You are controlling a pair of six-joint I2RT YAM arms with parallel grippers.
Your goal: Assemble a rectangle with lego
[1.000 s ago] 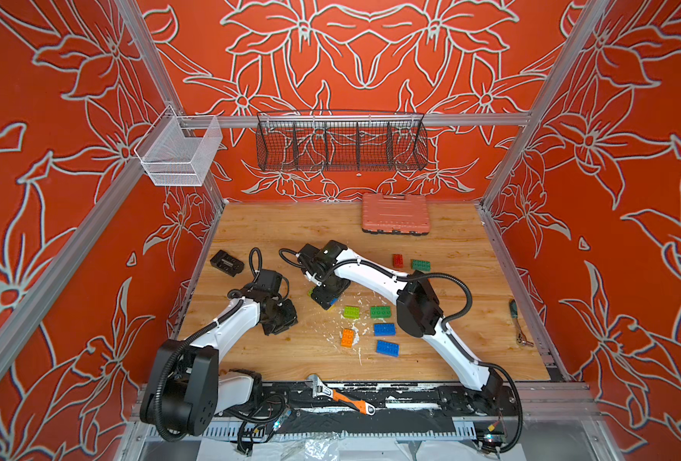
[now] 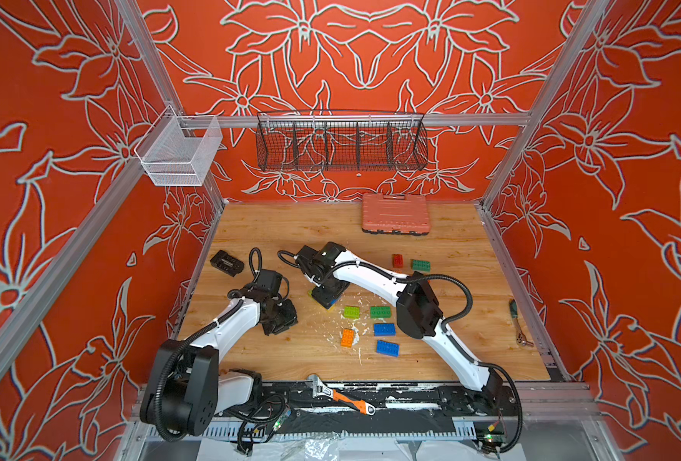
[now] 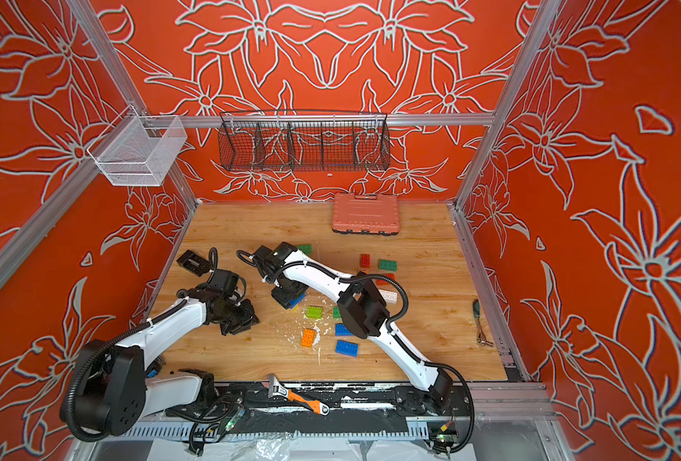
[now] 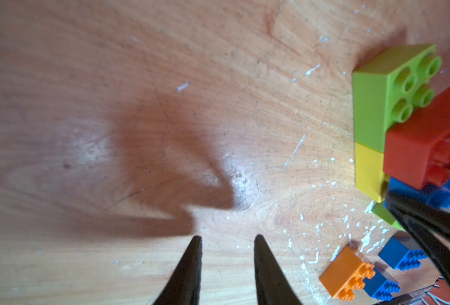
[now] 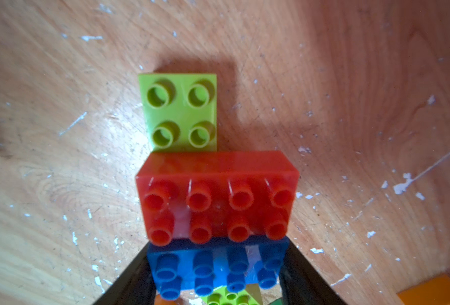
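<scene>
A joined group of bricks lies under my right gripper. In the right wrist view it shows a lime-green brick [image 5: 180,114] at the far end, a red brick [image 5: 217,195] across it, and a blue brick [image 5: 220,267] against the red one. The right gripper is open, its fingers on either side of the blue brick; contact cannot be told. From the left wrist, a yellow brick [image 4: 369,172] shows low in the group, below the red one. Over bare wood, left of the group, my left gripper stands open and empty.
Loose bricks lie nearer the front: lime [image 2: 351,312], green [image 2: 380,312], orange [image 2: 347,337] and blue ones [image 2: 387,348]. Further back are a red brick [image 2: 397,260], a dark green brick [image 2: 420,265] and a red case [image 2: 396,213]. The table behind the arms holds a red case, loose bricks and a black tray.
The right gripper has shifted very slightly over the bricks. My left arm and the loose bricks have not visibly moved.
</scene>
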